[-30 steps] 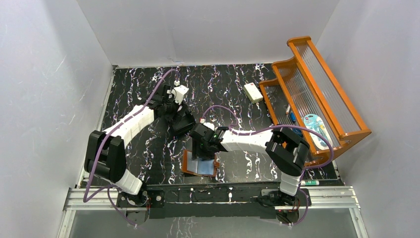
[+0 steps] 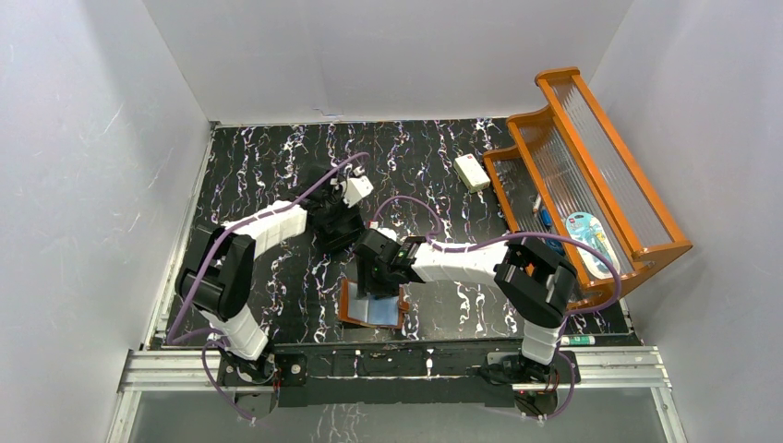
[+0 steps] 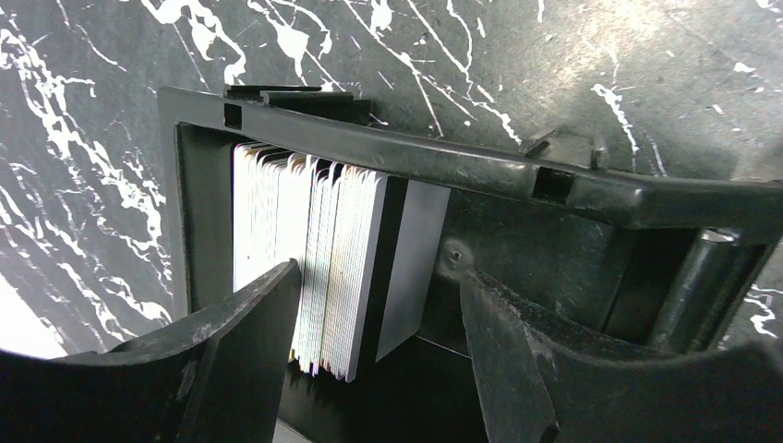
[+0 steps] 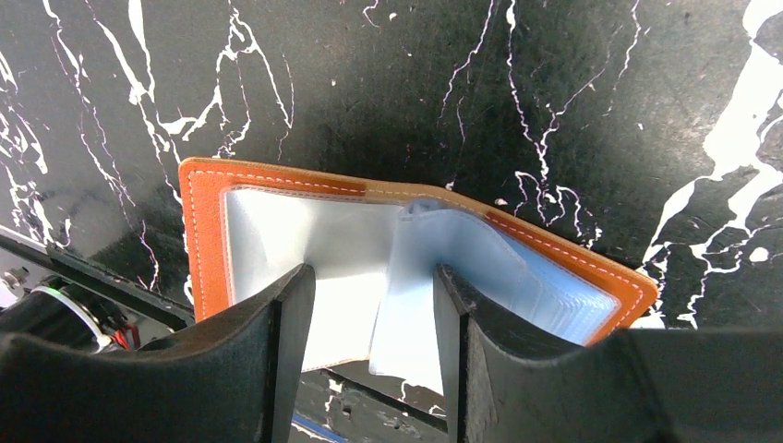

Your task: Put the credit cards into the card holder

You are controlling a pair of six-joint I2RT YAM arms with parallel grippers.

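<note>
In the left wrist view, a row of white cards (image 3: 342,268) stands on edge in a black box (image 3: 388,143), with a dark strip and a grey panel at its right end. My left gripper is open over the box; the left finger covers part of the row and the right one is over the empty space. The brown card holder (image 4: 208,240) lies opened, with clear sleeves (image 4: 305,268) on its left and a raised bluish sleeve (image 4: 434,240) near the middle. My right gripper is open above it, fingers apart around the raised sleeve's edge; contact cannot be told.
An orange-brown wooden rack (image 2: 614,157) with ribbed clear panels fills the right side. A small cream box (image 2: 472,173) stands beside it. The holder lies near the table's front edge. Open tabletop remains at the back and between holder and rack.
My left arm has moved to the right, and its gripper now covers more of the black box. The right arm and card holder look unmoved.
</note>
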